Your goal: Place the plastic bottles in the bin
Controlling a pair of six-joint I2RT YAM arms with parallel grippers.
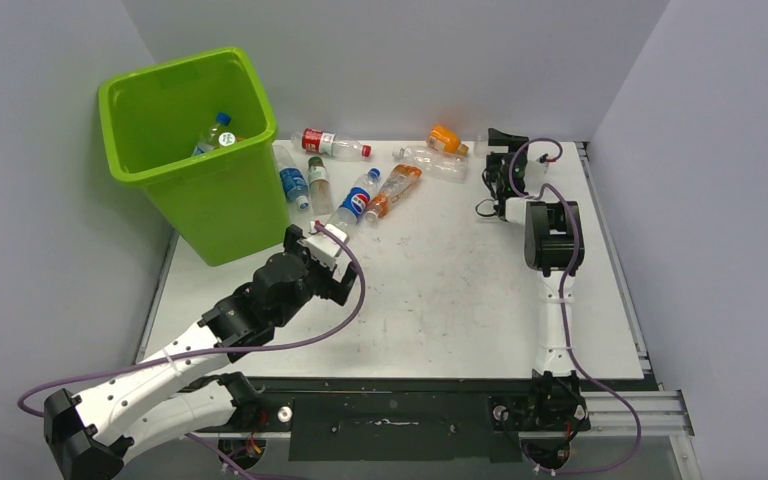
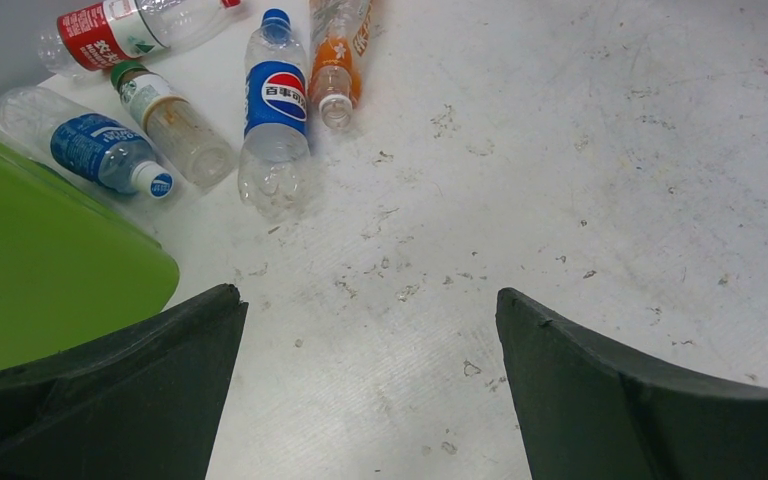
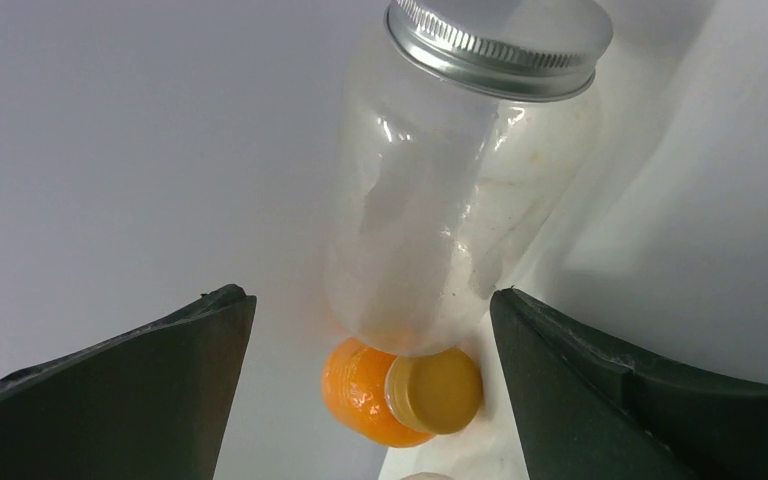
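The green bin (image 1: 220, 200) at the left back has a blue-capped bottle (image 1: 218, 128) inside. Several bottles lie between it and my right gripper: a red-labelled one (image 1: 325, 143), a Pepsi bottle (image 1: 356, 200), an orange-labelled one (image 1: 395, 190), a clear bottle (image 1: 430, 160) and an orange bottle (image 1: 444, 138). In the right wrist view, a clear jar with a silver lid (image 3: 440, 200) shows beyond and partly between the fingers of my open right gripper; contact cannot be judged. Before the bin, my left gripper stands open over bare table.
Two more bottles, blue-labelled (image 1: 294, 182) and green-capped (image 1: 319, 183), lie close by the bin's right side. The back wall (image 1: 390, 70) stands directly behind the bottles. The table's middle (image 1: 450, 290) is clear.
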